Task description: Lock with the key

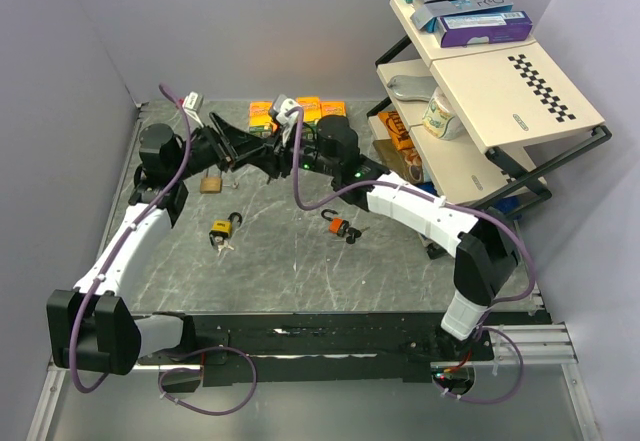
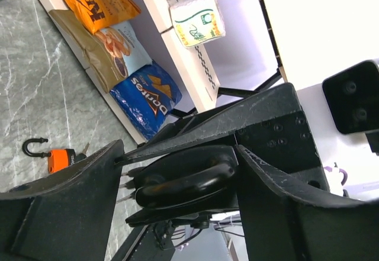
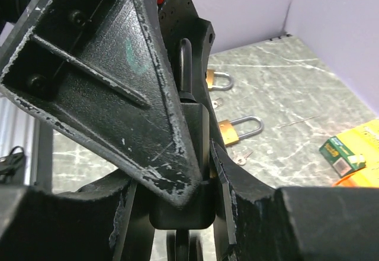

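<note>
Both grippers meet at the centre top of the top view, my left gripper (image 1: 232, 151) against my right gripper (image 1: 272, 156). A black padlock (image 3: 183, 208) is gripped in my right gripper, its shackle pointing up between the other gripper's parts in the right wrist view. In the left wrist view a dark rounded piece (image 2: 183, 184) lies between my left gripper's fingers, which look part open; whether they hold it is unclear. Any key in the lock is hard to make out.
An orange padlock (image 1: 338, 225), a yellow padlock (image 1: 221, 229) and brass padlocks (image 3: 228, 133) lie on the marble top. Snack packs (image 1: 310, 109) stand at the back, and a shelf rack (image 1: 510, 91) with boxes is at the right.
</note>
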